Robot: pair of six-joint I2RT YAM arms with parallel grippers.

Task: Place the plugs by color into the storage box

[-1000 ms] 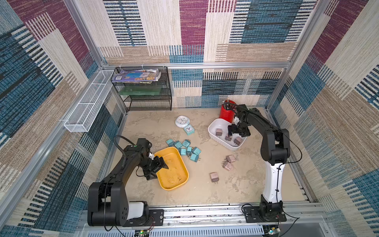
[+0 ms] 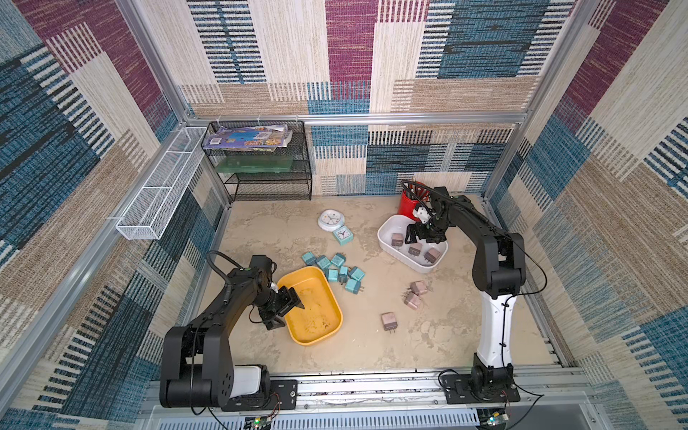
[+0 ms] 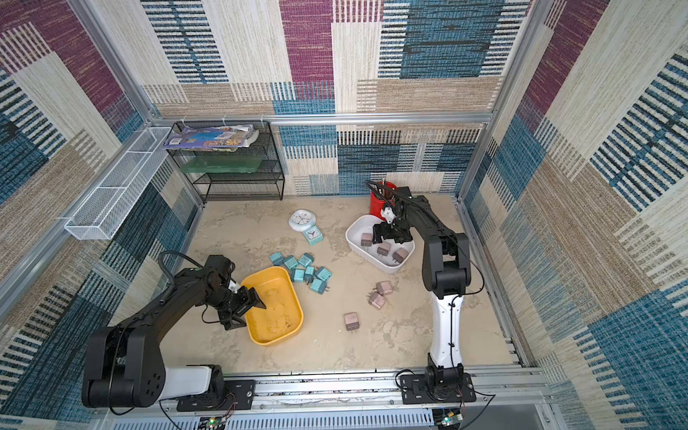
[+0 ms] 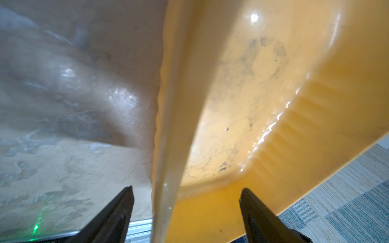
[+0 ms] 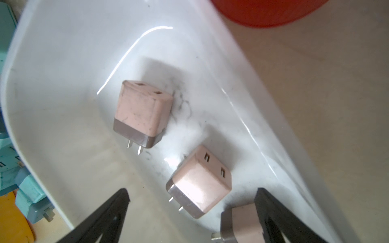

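Left gripper is open at the left wall of the yellow box (image 4: 239, 141). In its wrist view one finger shows on each side of the rim, not visibly clamped on it. No plug lies in that box. Right gripper stands open above the white box (image 5: 194, 73), holding nothing. Three pink plugs lie inside: one plug (image 5: 141, 111), a middle plug (image 5: 200, 180), and a third (image 5: 243, 224) partly behind a finger. Outside on the table are three more pink plugs, a pair (image 2: 415, 294) and a single one (image 2: 388, 321). Several teal plugs (image 2: 337, 268) cluster between the boxes.
A red pen cup (image 2: 409, 206) stands behind the white box, close to the right gripper. Two small clocks, a round one (image 2: 331, 220) and a teal one (image 2: 343, 234), lie behind the teal plugs. The front middle table is mostly clear.
Over the white box, my right gripper has shifted slightly left, revealing more of the middle plug. The left gripper has moved a little down and left at the yellow box's rim.
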